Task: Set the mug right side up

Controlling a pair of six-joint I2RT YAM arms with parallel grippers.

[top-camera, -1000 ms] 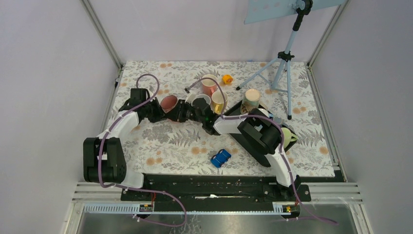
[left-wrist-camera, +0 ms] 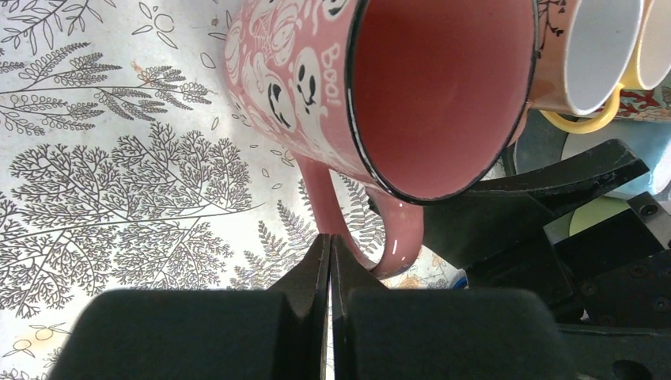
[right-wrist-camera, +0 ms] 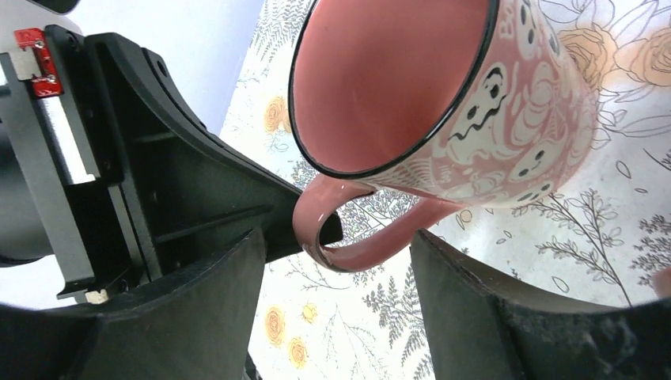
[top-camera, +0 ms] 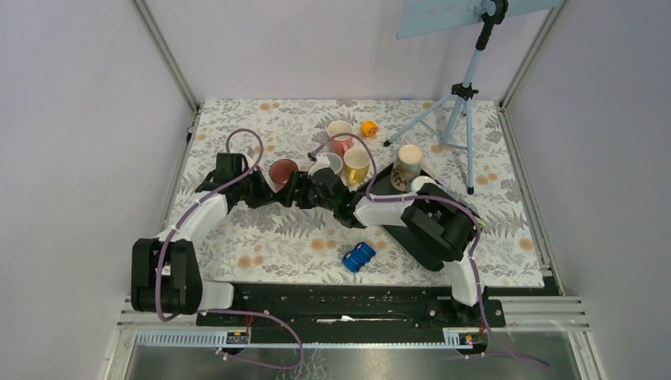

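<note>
The pink mug [top-camera: 282,169], patterned with white ghost faces, stands upright, mouth up toward the cameras, its handle [left-wrist-camera: 396,237] low between the grippers. My left gripper [top-camera: 269,198] is shut beside the handle; its closed tips [left-wrist-camera: 328,245] show nothing between them. My right gripper [top-camera: 291,190] is part open, with the handle [right-wrist-camera: 324,214] just ahead of and between its fingers in the right wrist view; whether it touches is unclear.
Several upright mugs [top-camera: 356,165] stand right of the pink mug. A black tray [top-camera: 407,249] with items lies at right, a blue toy car [top-camera: 358,257] in front, a small yellow object [top-camera: 369,127] behind, and a tripod [top-camera: 463,95] at back right.
Both arms have moved slightly toward the front and right over the last second, and the pink mug has shifted the same way.
</note>
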